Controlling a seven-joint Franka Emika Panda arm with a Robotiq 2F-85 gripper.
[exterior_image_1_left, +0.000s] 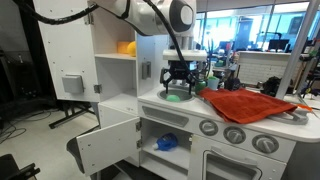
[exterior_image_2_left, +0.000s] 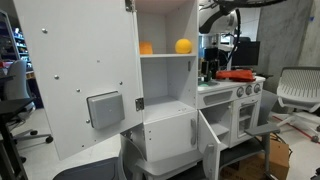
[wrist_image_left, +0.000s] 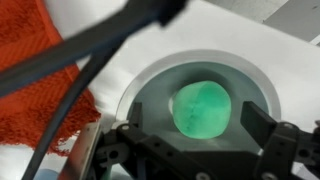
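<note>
In the wrist view a roundish green object (wrist_image_left: 202, 110) lies in the grey sink basin (wrist_image_left: 165, 85), framed by my open gripper. One dark finger (wrist_image_left: 153, 120) stands to its left and the other to its right, with nothing gripped. From the first exterior view, the gripper (exterior_image_1_left: 181, 84) hangs just over the sink (exterior_image_1_left: 163, 97), pointing down, and the green object (exterior_image_1_left: 173, 98) shows beneath it. How much height is left between fingertips and object is hard to judge.
A red towel (exterior_image_1_left: 245, 104) covers the counter right of the sink. Bottles stand behind, beside the faucet. Below, a cupboard door (exterior_image_1_left: 109, 145) hangs open, with a blue object (exterior_image_1_left: 166, 142) inside. A yellow ball (exterior_image_2_left: 183, 46) sits on the shelf left of the sink.
</note>
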